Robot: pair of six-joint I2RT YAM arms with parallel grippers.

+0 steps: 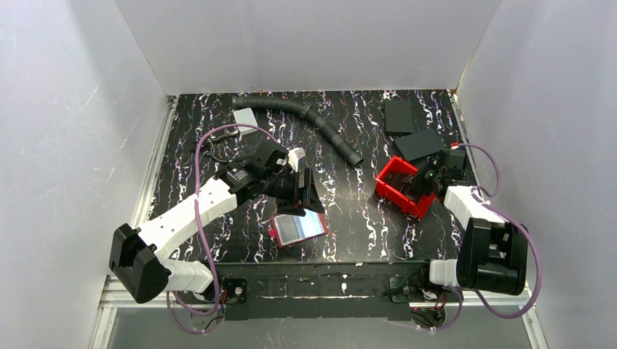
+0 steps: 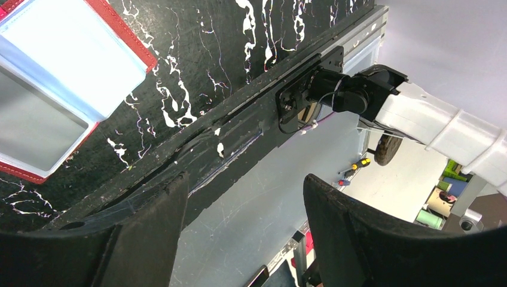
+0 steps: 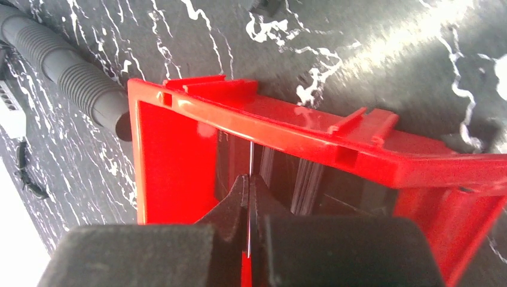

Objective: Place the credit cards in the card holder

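The card holder (image 1: pixel 300 227), red-edged with clear pockets, lies open at the front of the table; its corner (image 2: pixel 66 54) shows in the left wrist view. My left gripper (image 1: pixel 309 200) hangs just above and beside it, open and empty, its fingers (image 2: pixel 143 221) wide apart. Inside the red basket (image 1: pixel 385 190), my right gripper is shut, with a thin pale edge (image 3: pixel 251 156) running between its fingertips, seemingly a card seen edge-on. More thin card-like edges (image 3: pixel 305 185) show to the right of it in the basket; their faces are hidden.
Two dark flat pads (image 1: pixel 398 116) lie behind the basket. A grey ribbed hose (image 1: pixel 320 125) crosses the back, with a white box (image 1: pixel 245 118) at back left. Between holder and basket the marbled tabletop (image 1: pixel 353 218) is clear.
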